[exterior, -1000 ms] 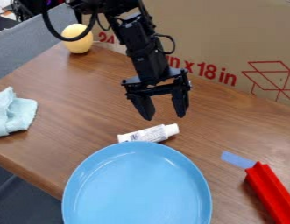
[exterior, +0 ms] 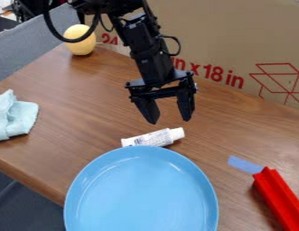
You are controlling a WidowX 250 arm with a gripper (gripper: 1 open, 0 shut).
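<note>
My black gripper (exterior: 169, 115) hangs open above the wooden table, its two fingers pointing down with nothing between them. Below it and slightly in front, a white tube (exterior: 152, 138) with printing lies on its side, close to the back rim of a large blue plate (exterior: 141, 194). The plate fills the lower middle of the view.
A light blue cloth (exterior: 12, 117) lies at the left edge, a yellow egg-shaped object (exterior: 80, 40) at the back left. At the right are a red bar (exterior: 277, 198) and blue tape (exterior: 245, 165). A cardboard box (exterior: 242, 41) stands behind; the middle table is otherwise clear.
</note>
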